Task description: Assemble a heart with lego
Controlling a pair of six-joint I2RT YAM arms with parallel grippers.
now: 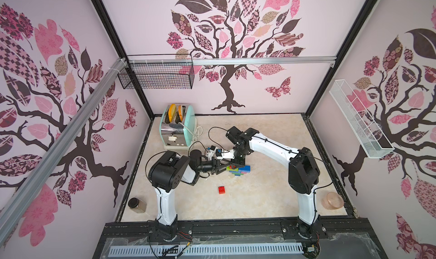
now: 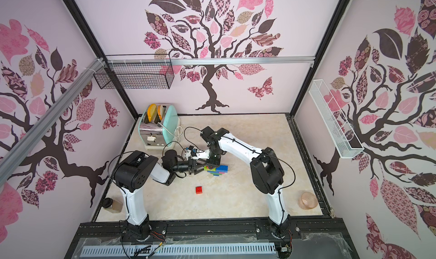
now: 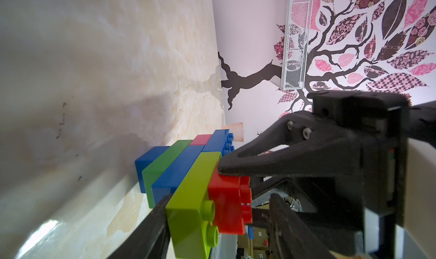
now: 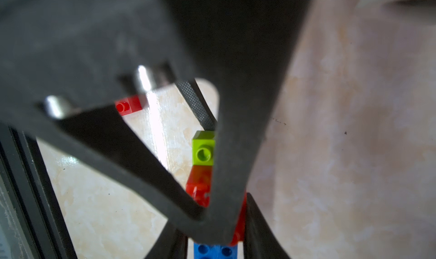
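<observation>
A brick assembly of blue (image 3: 179, 168), green (image 3: 163, 165), pink (image 3: 200, 140) and lime (image 3: 188, 213) pieces stands mid-table. A red brick (image 3: 224, 200) is on top beside the lime one, and my right gripper (image 1: 235, 163) is shut on it from above. My left gripper (image 1: 221, 167) is open at the lime end, its fingertips either side of that end in the left wrist view. A separate red brick (image 1: 221, 190) lies on the table in front of the assembly.
A mint toaster (image 1: 177, 129) with cord stands at the back left, a dark jar (image 1: 136, 205) at the front left, a pink bowl (image 1: 332, 200) at the front right. Table space is clear at the back right.
</observation>
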